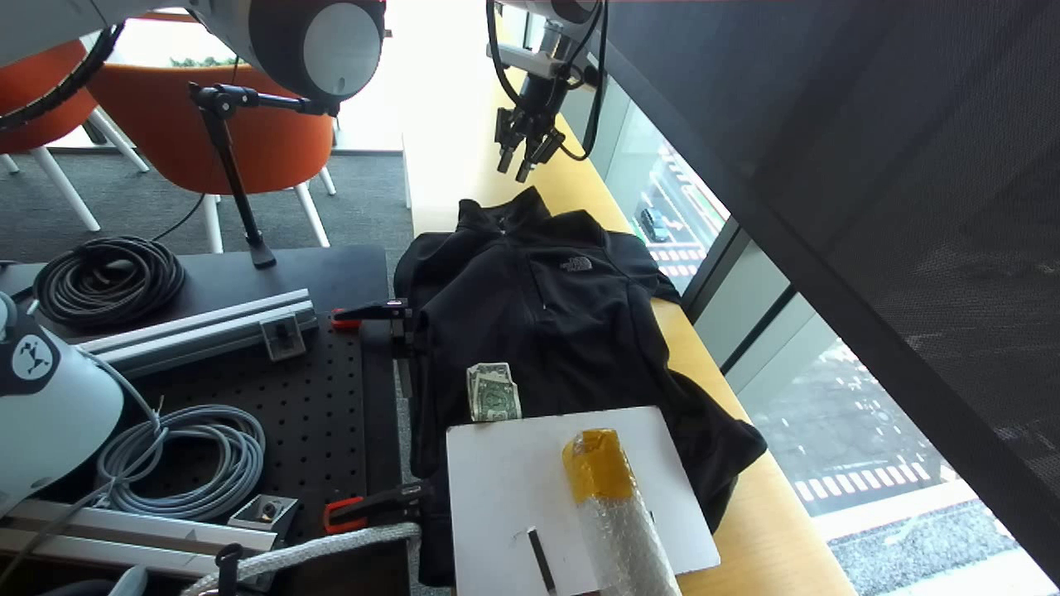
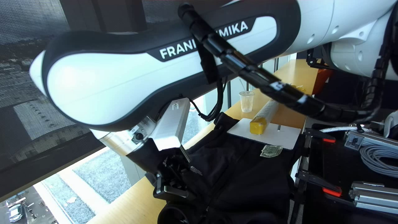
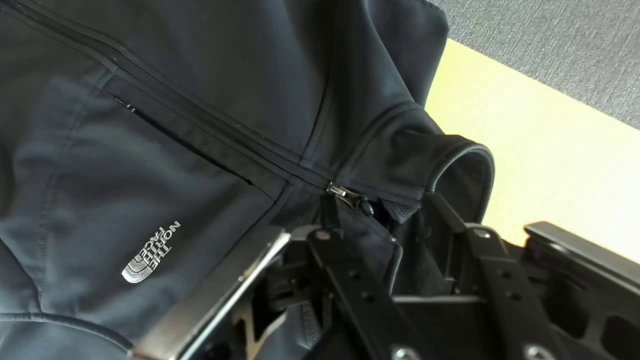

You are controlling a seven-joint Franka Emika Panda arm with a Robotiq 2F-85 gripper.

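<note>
A black zip-up jacket (image 1: 586,338) lies spread on the wooden table, its collar (image 1: 517,209) toward the far end. Close to that collar hangs my gripper (image 1: 513,170), open, with clear space between its fingertips in exterior view 1. In the wrist view the silver zipper pull (image 3: 339,191) shows near the collar, right by the tip of the left finger (image 3: 328,219). Nothing is gripped. A white logo (image 3: 150,252) marks the jacket's chest. Folded dollar bills (image 1: 493,392) rest on the lower part of the jacket.
A white board (image 1: 497,497) bearing a yellow-ended wrapped roll (image 1: 601,465) covers the jacket's hem. Behind it stands a clear plastic cup (image 2: 246,101). Clamps (image 1: 373,312) line the black side bench. A window runs along the table's other side.
</note>
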